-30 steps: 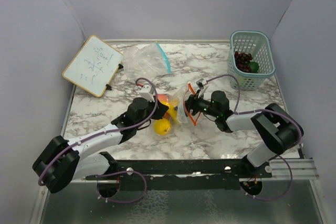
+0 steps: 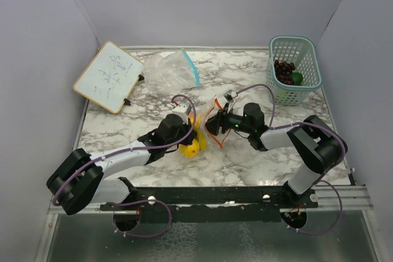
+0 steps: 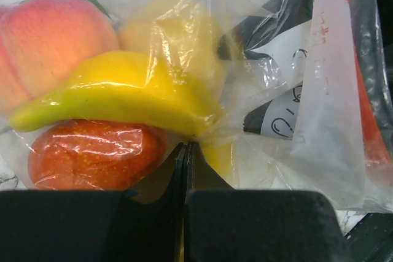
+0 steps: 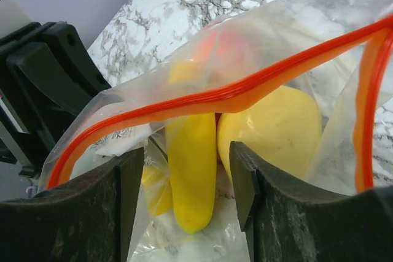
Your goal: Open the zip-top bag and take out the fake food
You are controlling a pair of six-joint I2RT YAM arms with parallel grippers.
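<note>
The zip bag with orange seal holds a peach, banana, a red lumpy piece and yellow pieces. My left gripper presses at the bag beside the banana, shut. In the right wrist view the bag's mouth gapes, showing a long yellow piece and a round yellow piece. My right gripper stands open at that mouth, fingers either side of the long yellow piece.
A basket with grapes and a green item stands back right. An empty bag and a whiteboard lie at the back left. Bare table surrounds the bag on the near side.
My right gripper has moved slightly left toward the bag's contents. My left arm has shifted a little to the right.
</note>
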